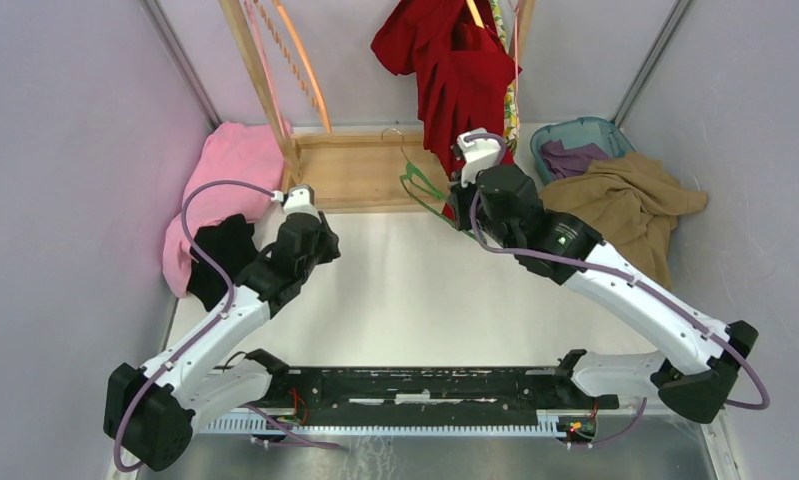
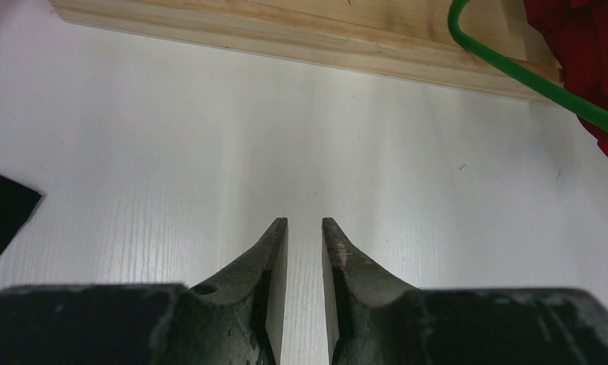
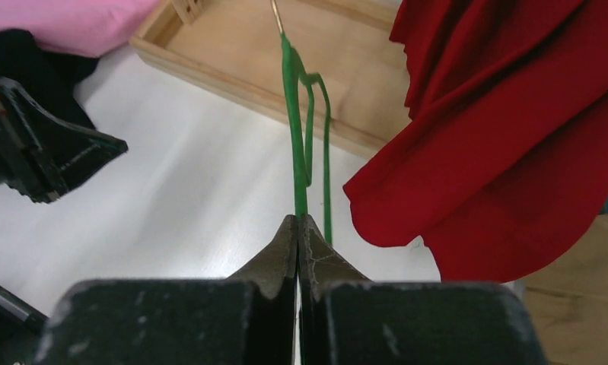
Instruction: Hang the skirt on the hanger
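Note:
A thin green hanger (image 1: 416,176) with a metal hook is held up in front of the rack. My right gripper is shut on the green hanger (image 3: 294,114), whose arm runs up from between the fingertips. Over the white table my left gripper stands part open, nothing between its fingers. The hanger (image 2: 540,84) also crosses the upper right of the left wrist view. Which cloth is the skirt I cannot tell; a black cloth (image 1: 224,258) and a pink cloth (image 1: 237,165) lie at the left.
A red garment (image 1: 465,85) hangs from the rack close to my right gripper. The rack's wooden base (image 1: 363,170) lies at the back. At the right, a brown cloth (image 1: 615,200) spills by a teal basket (image 1: 578,130). The middle of the white table (image 1: 395,290) is clear.

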